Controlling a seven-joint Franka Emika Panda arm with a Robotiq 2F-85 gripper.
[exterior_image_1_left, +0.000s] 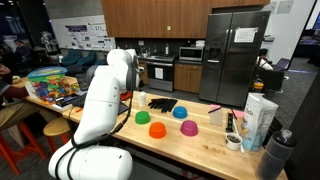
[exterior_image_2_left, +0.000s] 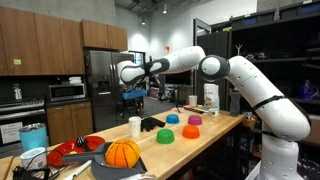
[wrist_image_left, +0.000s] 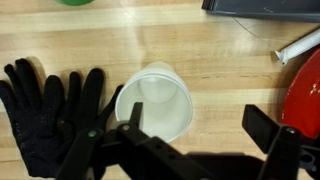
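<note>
My gripper stands open, its dark fingers wide apart in the wrist view with nothing held between them. Below it, a white round container is seen from above, roughly between the two fingers. In exterior view 2 the same white container stands upright on the wooden table, under the raised arm and apart from the gripper. Exterior view 1 shows the white container beyond the green bowl. Black gloves lie beside it on the table.
Blue, pink and orange bowls sit along the table. A red plate, a dark tray and an orange pumpkin are close by. Bare wood lies in front of the pink bowl.
</note>
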